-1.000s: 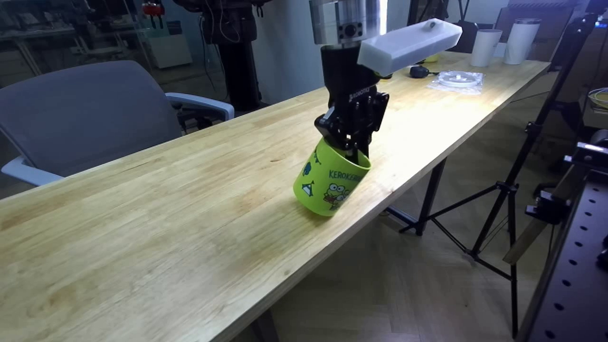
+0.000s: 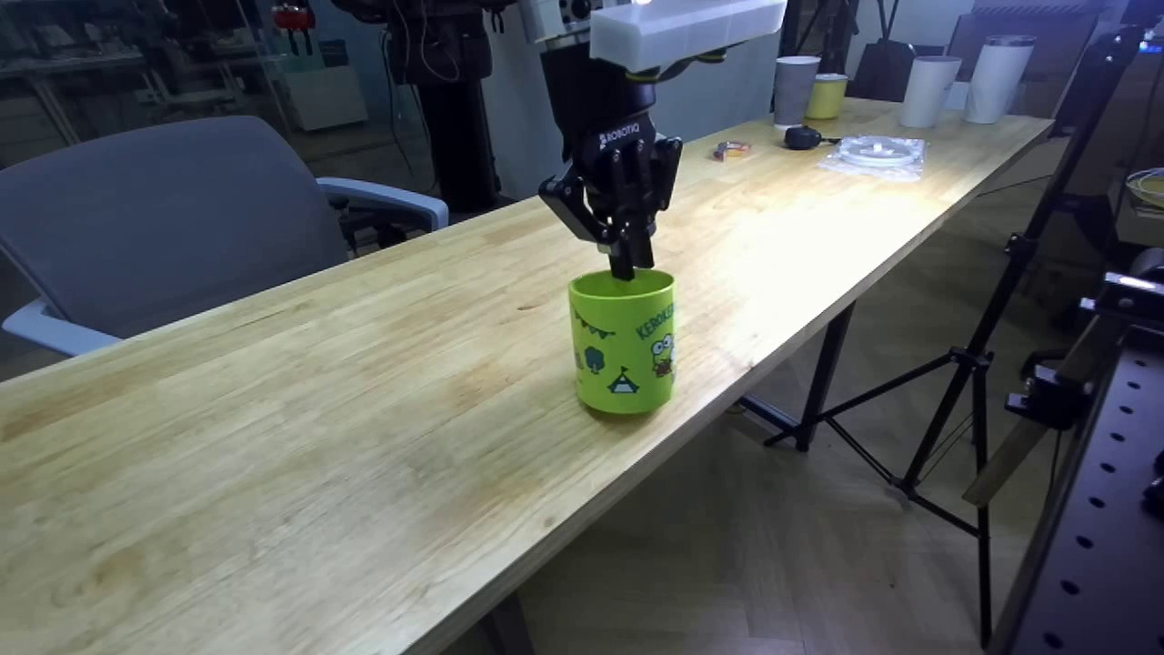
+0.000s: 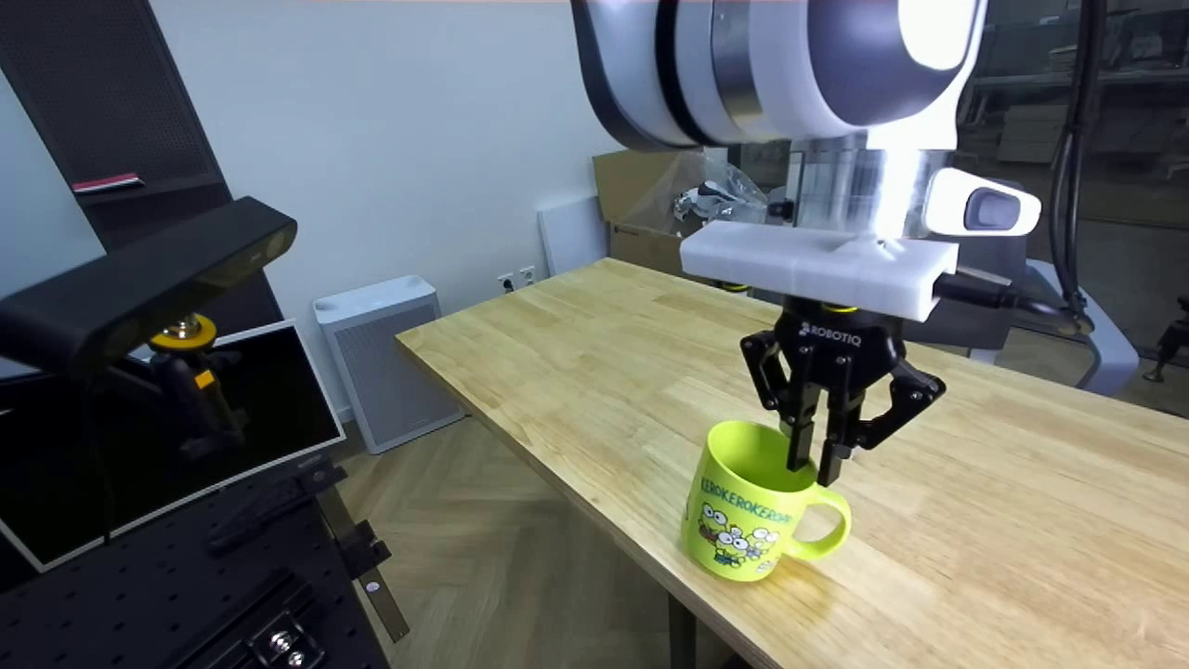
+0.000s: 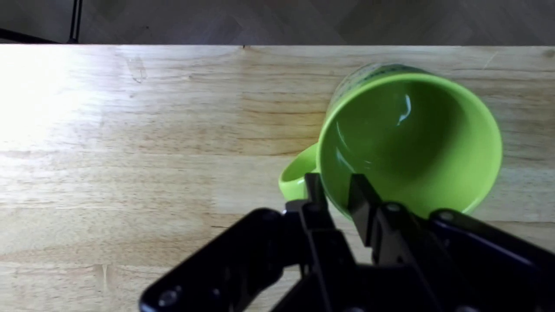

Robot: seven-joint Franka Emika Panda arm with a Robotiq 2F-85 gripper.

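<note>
A lime-green mug (image 2: 624, 347) with cartoon frog prints stands upright on the wooden table, near its edge. Its handle (image 3: 828, 530) points to the right in exterior view 2. My black gripper straddles the mug's rim close to the handle, fingers pointing down. One of the fingers (image 4: 360, 195) reaches inside the mug, while the other stays outside by the handle. The rim passes between them, and some space shows between the rim and the inner finger in the wrist view. Whether the pads press on the wall is unclear. The mug looks empty.
Cups (image 2: 928, 92), a bagged clear ring (image 2: 876, 153) and a small black object (image 2: 804, 137) sit at the table's far end. Much of the tabletop (image 2: 284, 437) is bare. A grey chair (image 2: 180, 218) stands along the opposite side.
The mug has gone from tilted to upright on the table. My gripper has shifted left and up in exterior view 1, and its fingers now sit higher at the rim.
</note>
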